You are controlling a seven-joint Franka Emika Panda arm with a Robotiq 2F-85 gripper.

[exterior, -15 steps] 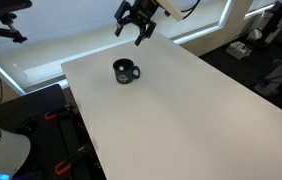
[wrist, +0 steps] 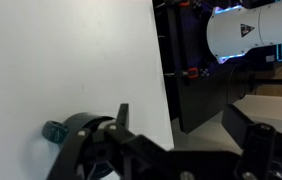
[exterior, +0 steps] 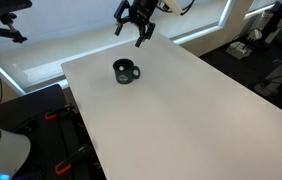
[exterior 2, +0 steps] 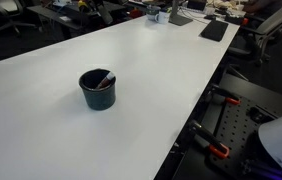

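A dark mug (exterior: 125, 72) stands upright on the white table, its handle towards the right in exterior view 1. Inside the mug (exterior 2: 99, 94), a small light-coloured object (exterior 2: 106, 79) leans against the wall in exterior view 2; what it is cannot be told. My gripper (exterior: 129, 36) is above the table's far end, apart from the mug, with its fingers spread. In the wrist view the gripper is open with nothing between its fingertips. At lower left there, the mug (wrist: 79, 122) is partly hidden behind the gripper, with its teal handle (wrist: 54, 131) showing.
Much of the white table (exterior: 191, 110) is bare. Dark equipment with a white robot base (exterior: 1, 150) borders one side. Some small items (exterior 2: 156, 14) stand at the far edge in exterior view 2.
The arm at the top of exterior view 1 has shifted slightly, while the gripper's fingers look almost unmoved. The mug stays in the same spot.
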